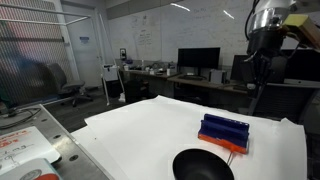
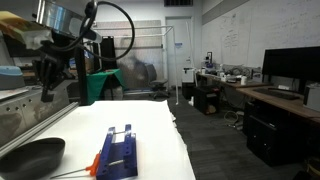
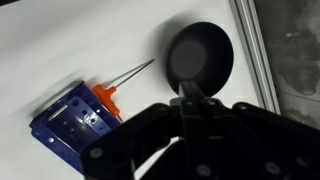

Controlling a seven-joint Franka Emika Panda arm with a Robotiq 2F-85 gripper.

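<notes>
High above the white table, my gripper (image 1: 262,72) hangs clear of everything on it. In the wrist view its fingertips meet in front of the black pan, and the gripper is shut with nothing showing between them. A blue slotted rack (image 3: 72,125) with orange along its base (image 1: 222,143) stands on the table. Against its side lies a tool with an orange handle (image 3: 105,98), its thin metal shaft (image 3: 133,73) reaching toward the pan. The round black pan (image 3: 199,60) is a short distance away from the rack.
Much of the white table (image 1: 140,135) is bare. The pan sits close to a table edge with a metal rail (image 3: 255,50). Desks with monitors (image 1: 198,60) stand farther back.
</notes>
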